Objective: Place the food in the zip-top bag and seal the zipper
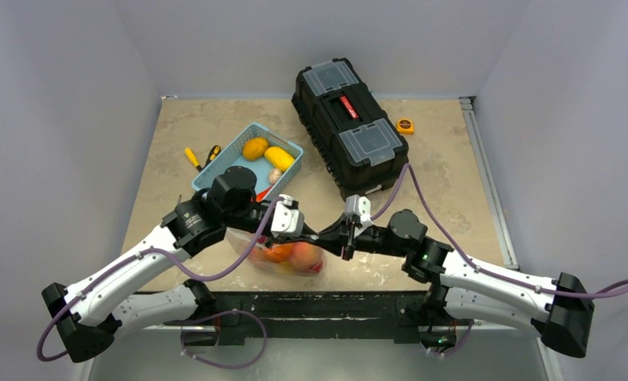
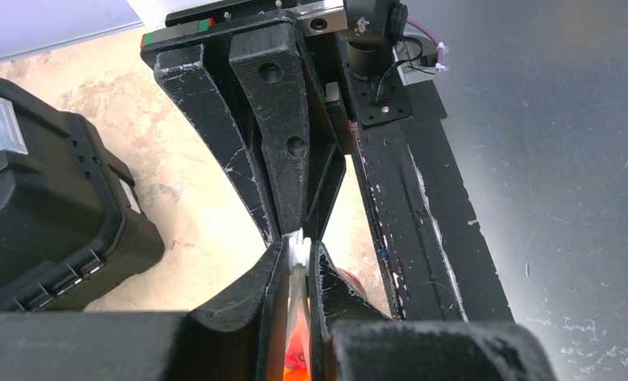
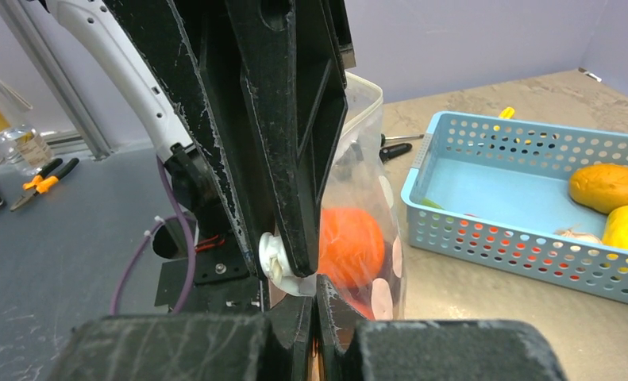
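Observation:
The clear zip top bag (image 3: 362, 198) holds red and orange food (image 1: 283, 252) and stands near the front edge, under both grippers. Their tips meet above it. My left gripper is shut on the bag's top edge, seen as pale plastic between its fingers. My right gripper (image 1: 326, 238) is shut right against the left one's tips; a small white zipper piece (image 3: 275, 258) shows at the meeting fingertips, and I cannot tell whether the right one grips any of it.
A blue basket (image 1: 203, 178) with yellow produce and garlic stands at back left, beside screwdrivers (image 1: 193, 159). A black toolbox (image 1: 318, 119) fills the back centre, with a tape measure (image 1: 405, 126) to its right. The right side of the table is clear.

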